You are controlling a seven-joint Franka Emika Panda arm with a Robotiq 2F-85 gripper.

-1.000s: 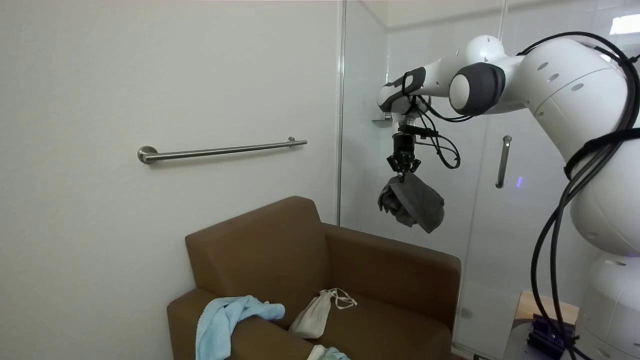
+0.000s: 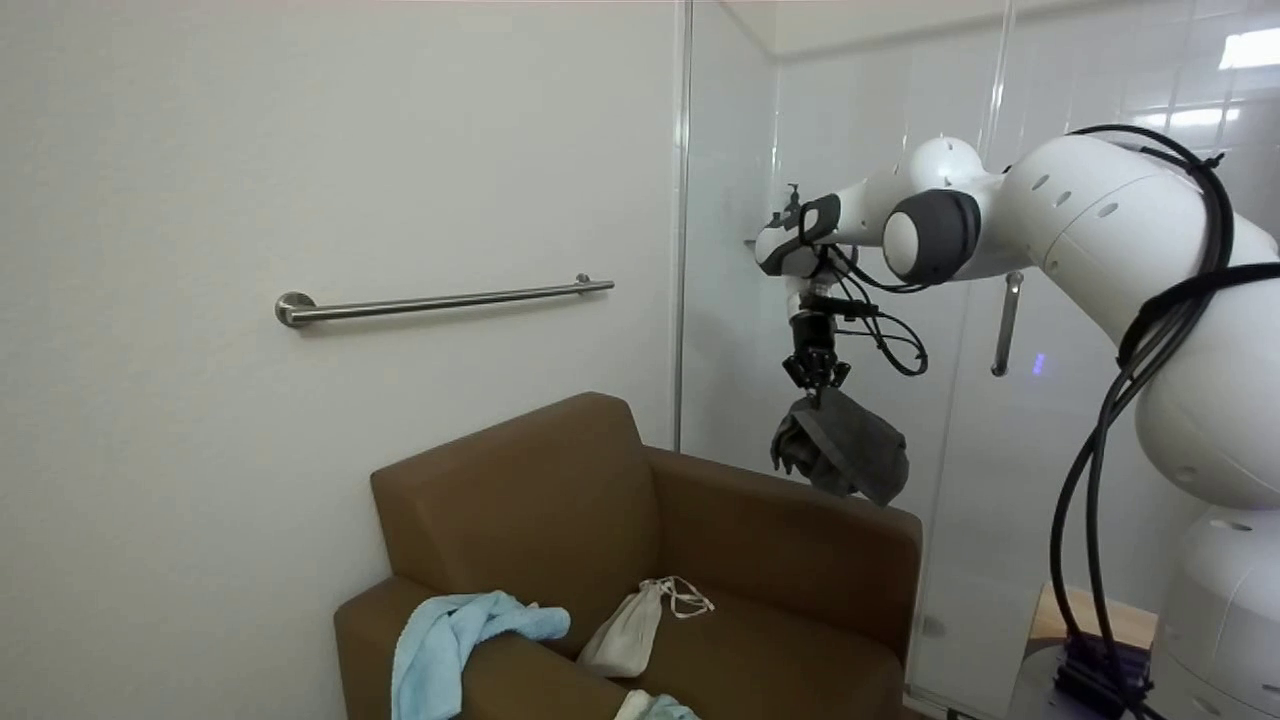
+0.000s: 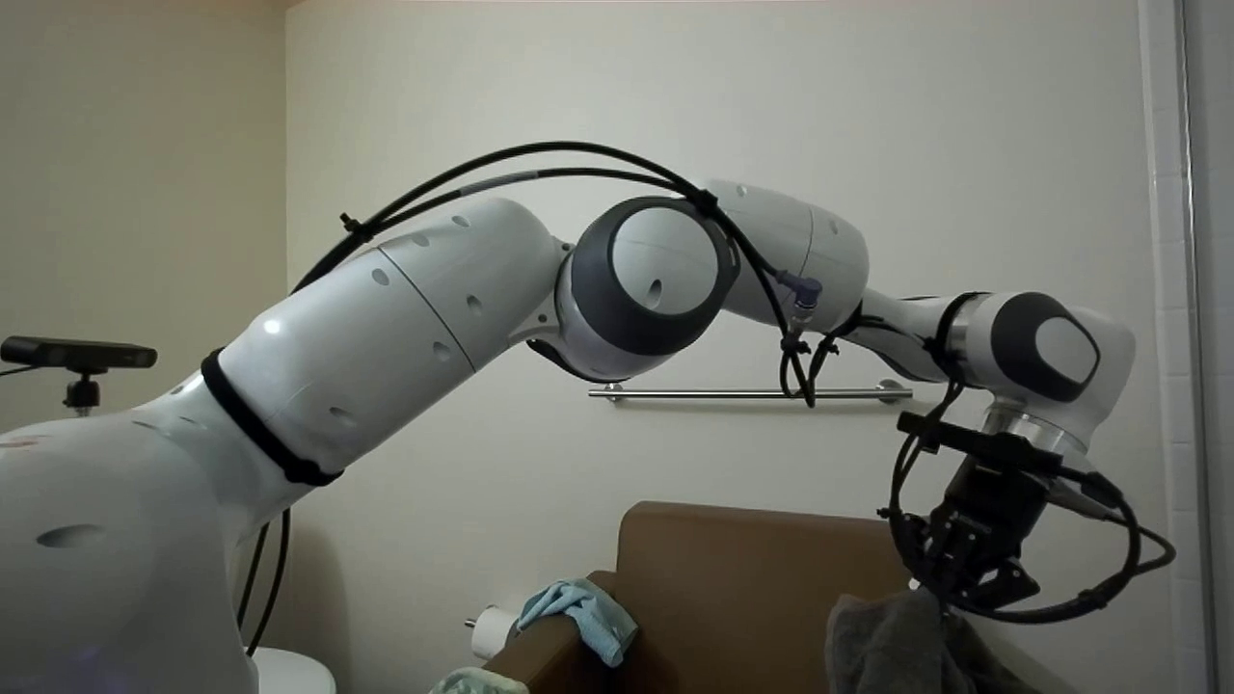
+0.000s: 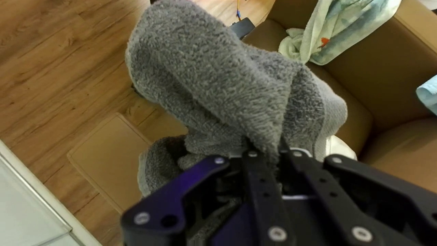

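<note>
A dark grey towel (image 2: 846, 446) hangs bunched from my gripper (image 2: 819, 394), in front of and partly over the armchair's right armrest in exterior view 1. The wrist view shows the fingers (image 4: 262, 192) shut on a fold of the grey towel (image 4: 217, 69), whose loose parts spread to both sides. In exterior view 2 the towel (image 3: 891, 648) hangs below the gripper (image 3: 931, 588), its lower part cut off by the frame edge. Whether it touches the armrest I cannot tell.
The brown armchair (image 2: 516, 504) holds a light blue towel (image 2: 450, 648) on its left armrest and a white drawstring bag (image 2: 626, 636) on the seat. A patterned cloth (image 4: 340, 28) drapes over the chair. A metal bar (image 2: 444, 308) is fixed to the wall; a glass panel stands behind the arm.
The arm has come down, carrying the grey towel lower and slightly right in exterior view 1, to armrest height. The chair and the things on it have stayed put.
</note>
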